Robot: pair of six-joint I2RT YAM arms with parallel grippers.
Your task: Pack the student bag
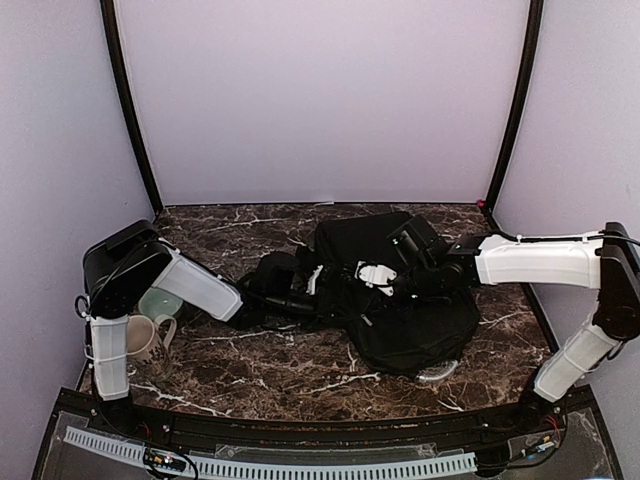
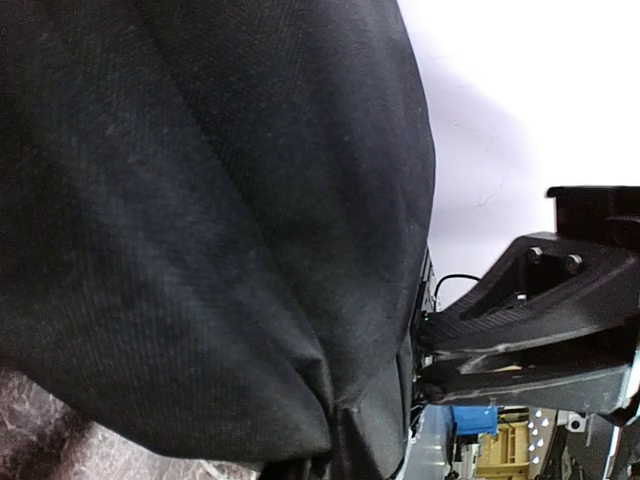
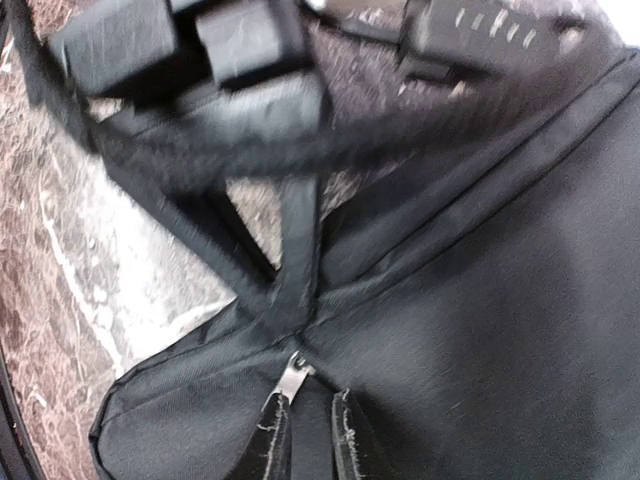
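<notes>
The black student bag lies on the marble table, filling much of both wrist views as dark fabric. My left gripper reaches into the bag's left side; in the left wrist view its tips are largely hidden by the cloth, so its state is unclear. My right gripper is over the bag's middle. In the right wrist view its two fingertips stand a little apart beside a metal zipper pull, with my left gripper above, at the bag's edge.
A mug and a pale green bowl stand at the left under and beside my left arm. White walls bound the table at back and sides. Bare table shows at the front.
</notes>
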